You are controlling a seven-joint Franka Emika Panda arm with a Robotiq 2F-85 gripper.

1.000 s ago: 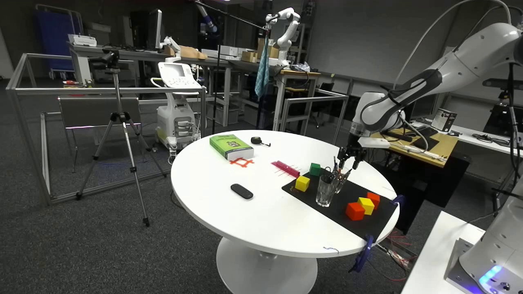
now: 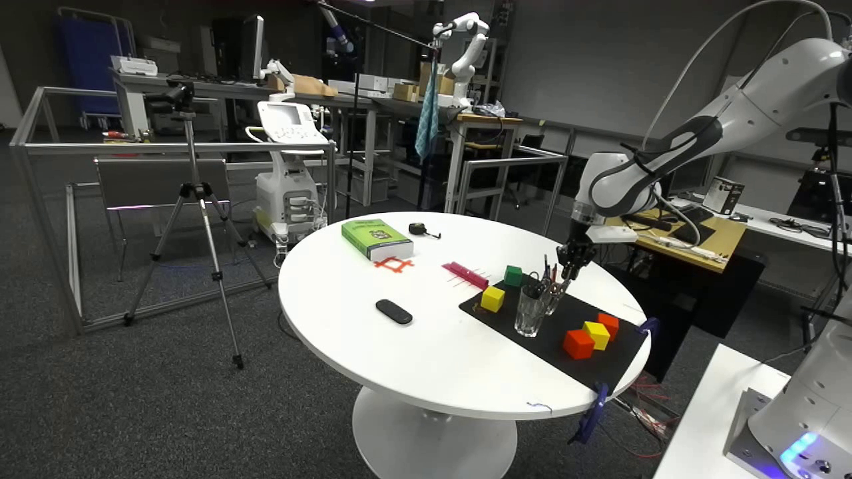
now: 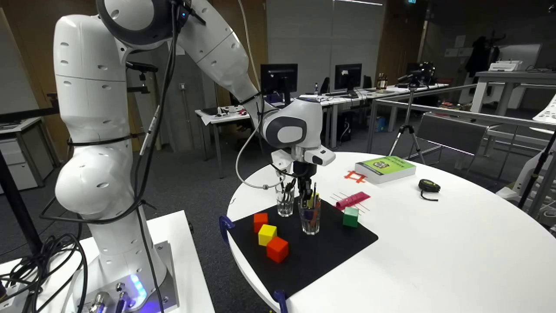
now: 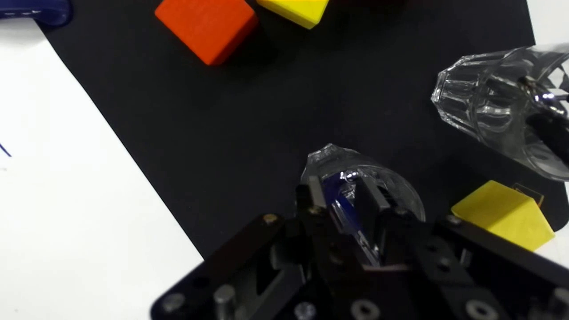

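Over the clear glass (image 3: pixel 310 225) on the black mat (image 3: pixel 333 255) my gripper points down, its fingers part open. In the wrist view a blue pen-like item (image 4: pixel 349 214) leans inside that glass and shows in the gap between the fingers. Whether either finger touches it cannot be made out. From exterior view 1, the gripper (image 2: pixel 575 259) is above the rear glass, close to the tops of the items in it. A second glass (image 2: pixel 528 320) with dark-handled tools stands nearer that camera; in the wrist view this glass (image 4: pixel 496 98) is at the right.
Beside the second glass is a yellow cube (image 2: pixel 492 299), with a green cube (image 2: pixel 513 275) behind. Two red cubes and another yellow cube (image 3: pixel 267 234) sit together near the blue clamps. A green book (image 2: pixel 377 239), tape measure (image 2: pixel 421 230) and black case (image 2: pixel 393 311) occupy the white table.
The gripper's fingers have come closer together since a second ago. Its position has barely shifted, and the glasses and cubes stand where they were.
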